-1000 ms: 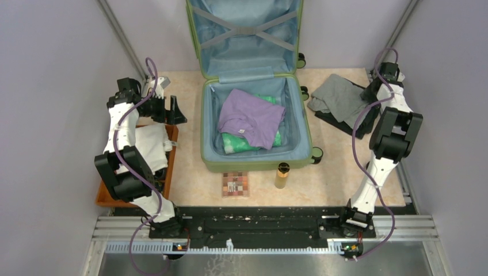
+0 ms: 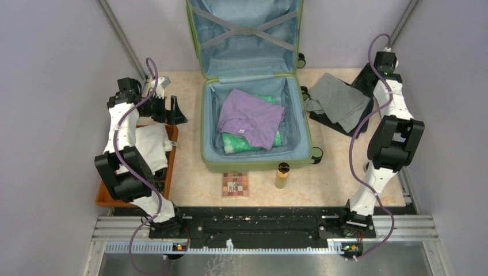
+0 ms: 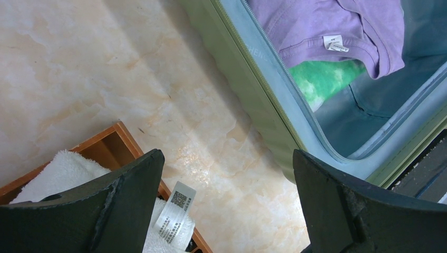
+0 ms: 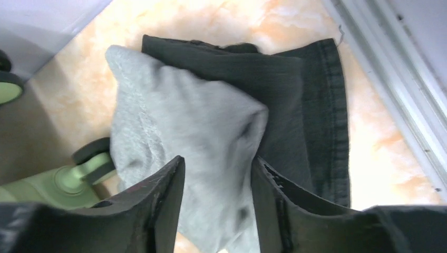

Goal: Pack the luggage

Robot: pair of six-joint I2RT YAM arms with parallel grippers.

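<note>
An open green suitcase holds a folded purple garment on green fabric. At the right lie grey cloth and black cloth, overlapping. My right gripper is above their back right part; in its wrist view its fingers are part apart over the grey cloth, which is blurred, and whether anything is between them is unclear. My left gripper is open above the table, between the wooden box and the suitcase, with nothing between its fingers.
A wooden box with white towels is at the left. A palette and a bottle stand at the front by the suitcase. Table space is clear at front right. Rails and walls border both sides.
My right gripper has moved up and back from the right edge of the cloths, which have shifted slightly left. The left arm is still.
</note>
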